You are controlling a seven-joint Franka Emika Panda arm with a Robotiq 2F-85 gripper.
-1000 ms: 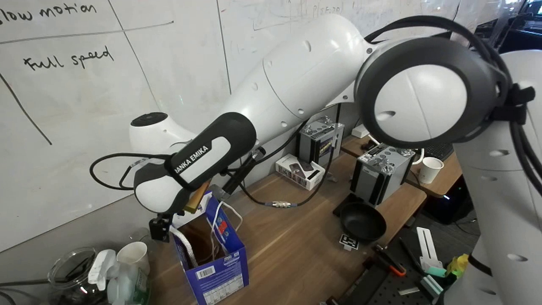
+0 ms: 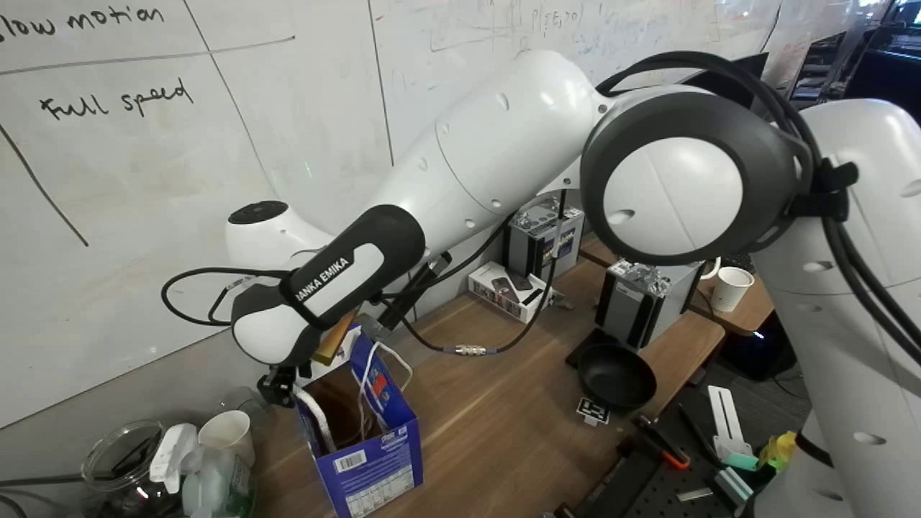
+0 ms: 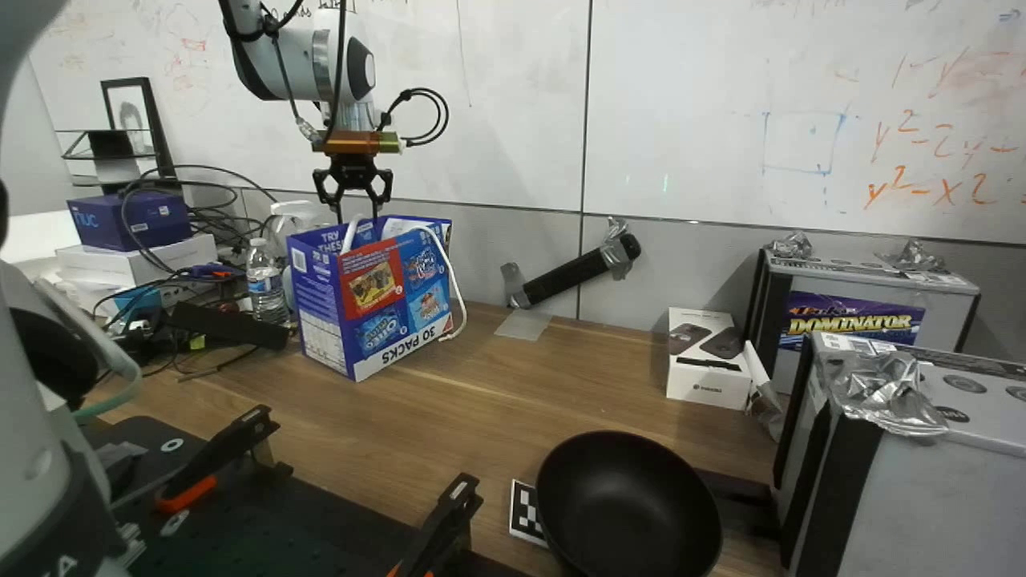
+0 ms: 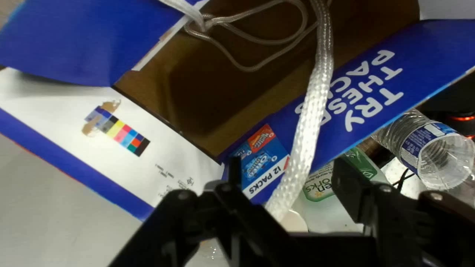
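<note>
A blue snack box stands upright on the table with its top open and white rope handles on its sides. Over its rim, in exterior view 2, my gripper points downward. The wrist view shows a thick white braided rope handle passing between the two separated black fingers, with a gap on either side of it. My gripper is partly open and not closed on the rope. Thinner white cord loops within the box's brown interior. The arm hides most of the gripper in exterior view 1.
Beside the box are a spray bottle, a paper cup, a glass jar and a water bottle. A whiteboard wall rises close behind. A black pan sits farther right; the table between is mostly clear.
The arm's elbow has come lower and to the left in exterior view 1. The wrist has shifted slightly right and down at the box. The box and its handles look unmoved.
</note>
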